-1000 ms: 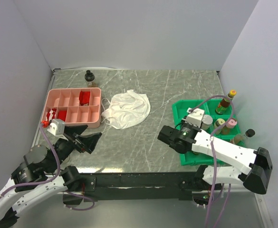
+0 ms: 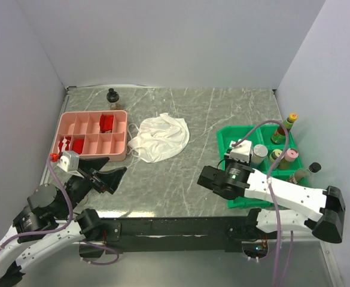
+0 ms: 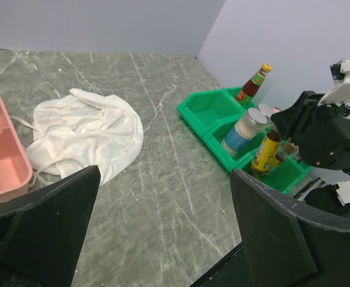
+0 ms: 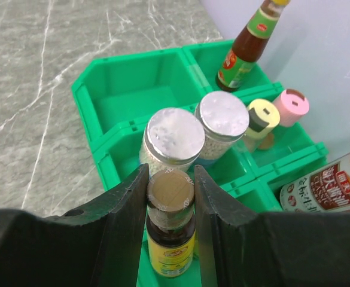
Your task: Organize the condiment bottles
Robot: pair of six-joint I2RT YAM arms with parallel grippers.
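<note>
My right gripper is shut on a dark bottle with a yellow label [image 4: 172, 256], gripped at its capped neck. The bottle stands upright over the front-left part of the green tray [image 4: 136, 89]; whether its base touches the floor cannot be told. Two white-capped shakers [image 4: 175, 136] share the compartment behind it. A red-brown sauce bottle [image 4: 246, 48] leans in the back-right corner. Beside it sit small jars with a cream lid [image 4: 262, 115] and a pink lid [image 4: 291, 105]; a larger labelled jar [image 4: 324, 182] tilts at the right. My left gripper [image 2: 110, 171] hangs open and empty at the left.
A pink divided tray [image 2: 82, 119] with red packets sits on the left, a dark-capped bottle [image 2: 113, 97] behind it. White cloth [image 2: 160, 139] lies mid-table. Bare marble separates cloth and green tray. A wall rises close beyond the green tray's right side.
The left arm stays almost still.
</note>
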